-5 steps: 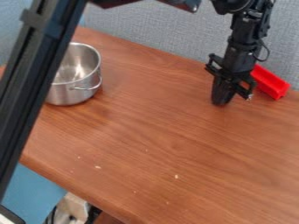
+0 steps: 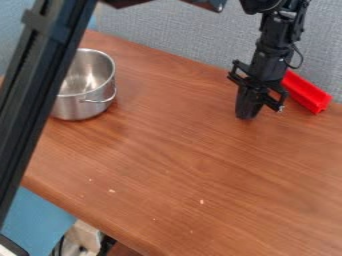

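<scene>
My black gripper (image 2: 251, 100) points down at the back right of the wooden table, its tips low near the tabletop; it looks shut, and nothing shows between its fingers. Just behind it and to the right lies a red plastic object (image 2: 306, 92), partly hidden by the gripper. A steel pot (image 2: 83, 86) with side handles stands at the left of the table.
The wooden table (image 2: 187, 180) is clear through the middle and front. A grey padded wall (image 2: 187, 45) runs along the back. My own black arm crosses the left of the view, partly in front of the pot's side.
My gripper has shifted very slightly to the left. The pot and the red object look unchanged.
</scene>
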